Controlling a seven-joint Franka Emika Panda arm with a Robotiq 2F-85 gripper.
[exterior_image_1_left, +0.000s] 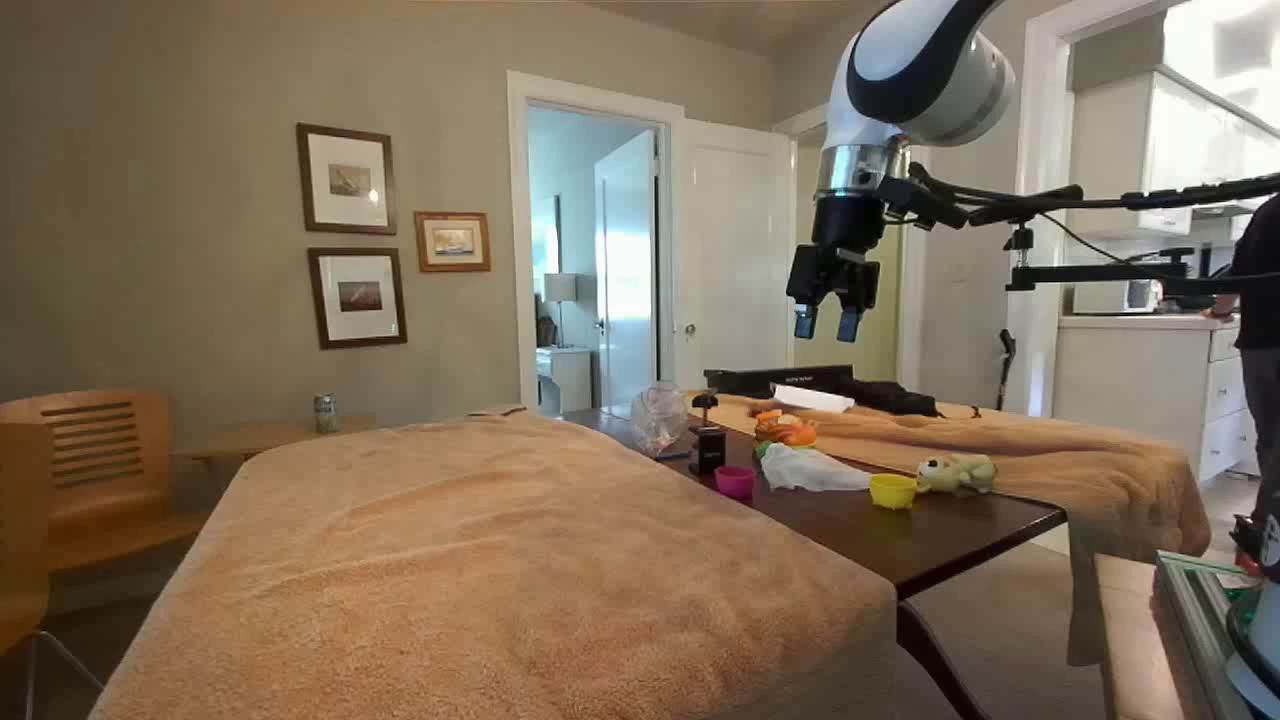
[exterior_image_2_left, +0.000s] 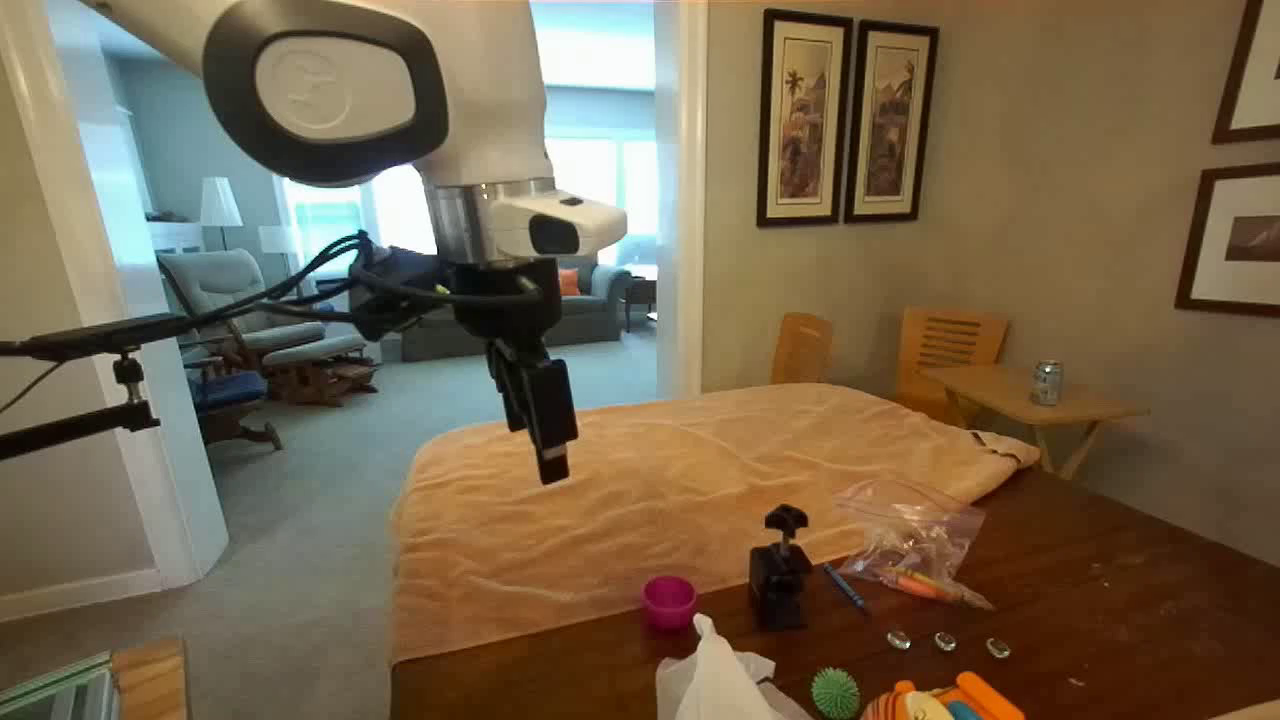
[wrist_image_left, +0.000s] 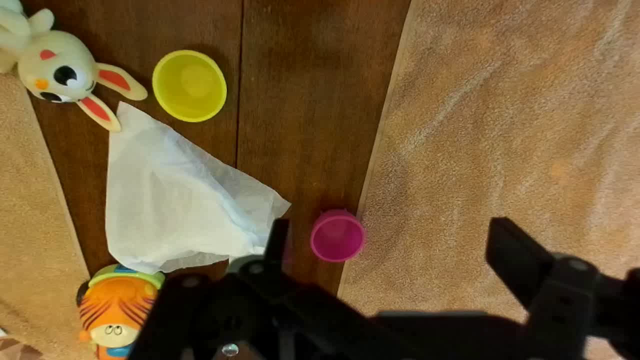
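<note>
High over the table my gripper stands open, with nothing between its fingers. In the wrist view its two fingers are wide apart. Below, between them in that view and nearer the left finger, a small magenta cup rests at the edge of the orange blanket. A yellow cup sits on the dark wooden table, beside a pale bunny toy. White tissue lies crumpled between the two cups. An orange tiger toy is partly hidden by the gripper.
A black clamp-like stand rises near the magenta cup. Close by are a clear plastic bag, a blue crayon-like stick, a spiky green ball and several glass pebbles. Blankets flank the bare table strip.
</note>
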